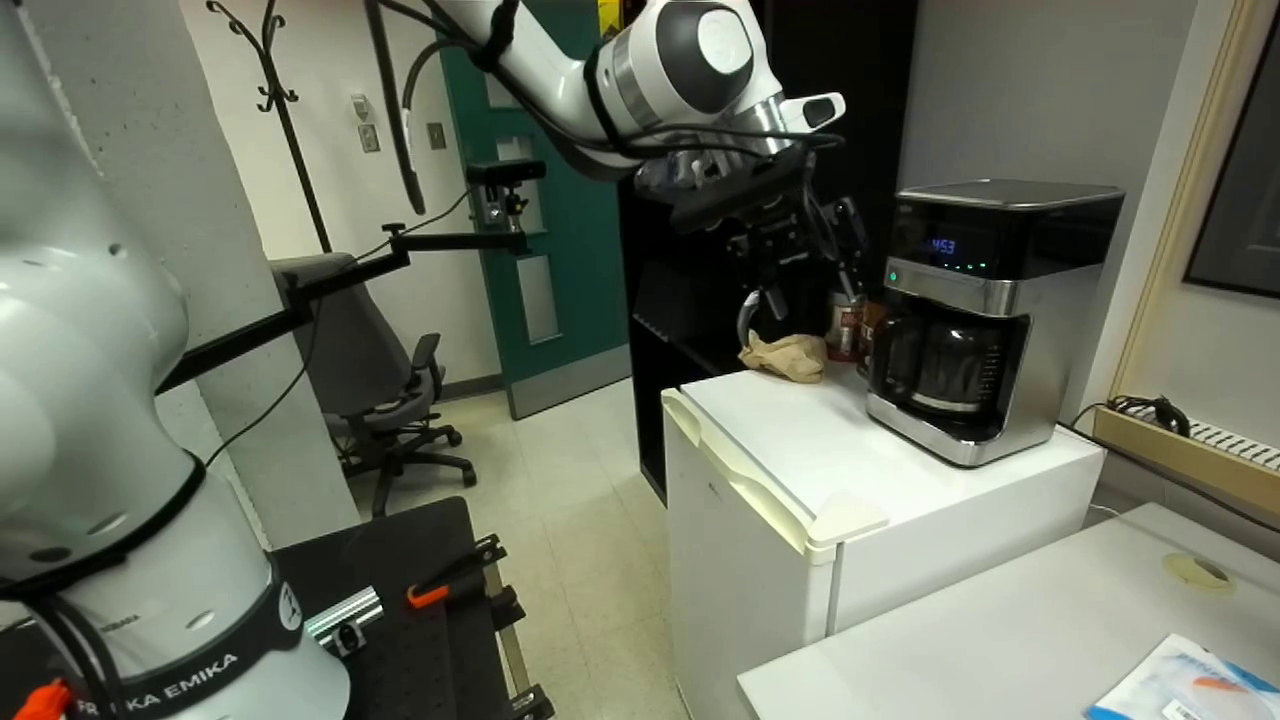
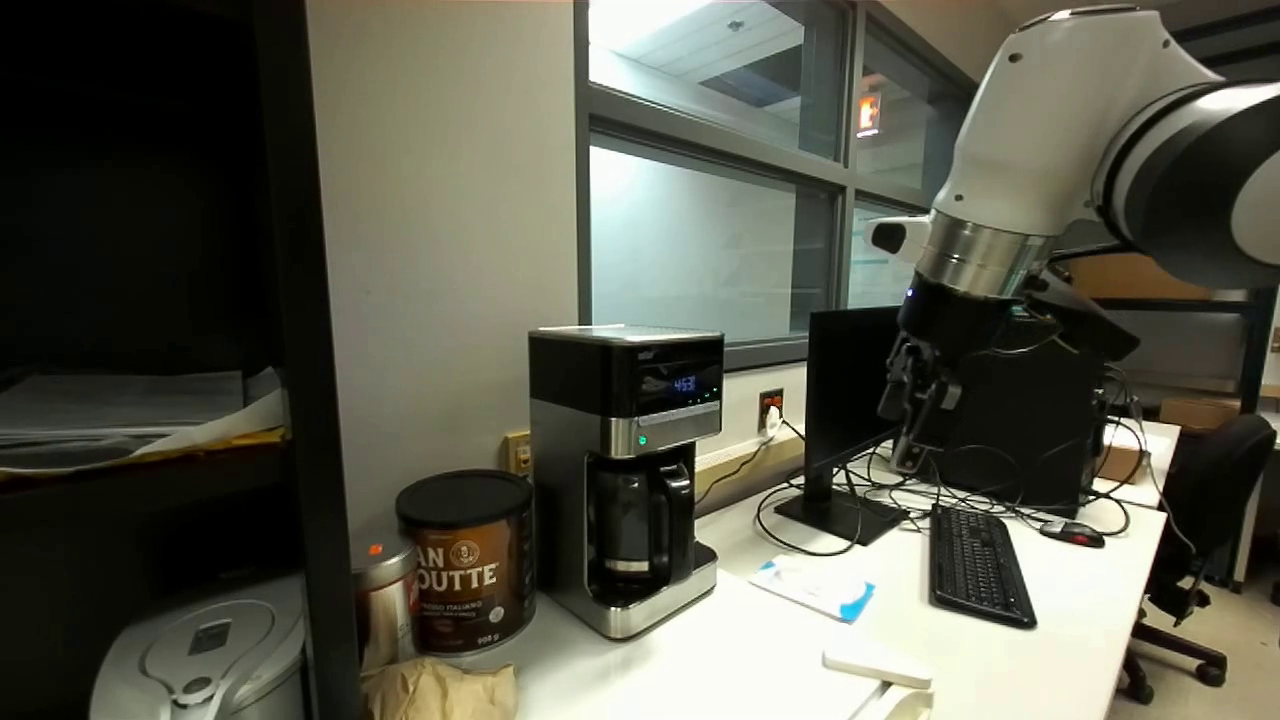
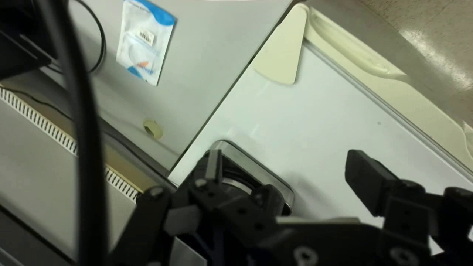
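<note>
My gripper (image 1: pixel 813 292) hangs tilted in the air, left of the coffee maker (image 1: pixel 1065 330) in the first exterior view. In the wrist view its two black fingers (image 3: pixel 370 179) stand well apart, with nothing held between them. The coffee maker is black and silver, its display lit, with a glass carafe (image 1: pixel 954 366) inside. It stands on a white mini fridge (image 1: pixel 780 420). From the wrist camera, the left finger and gripper body hide most of the coffee maker. A crumpled brown paper bag (image 2: pixel 444 690) lies at the fridge top's far end.
A coffee can (image 2: pixel 468 564) and a smaller tin (image 2: pixel 384 600) stand beside the coffee maker. The black shelf (image 2: pixel 294 360) rises close by. A white desk (image 1: pixel 1020 612) adjoins the fridge, with a packet (image 3: pixel 146 42) on it. Much of the fridge top is bare.
</note>
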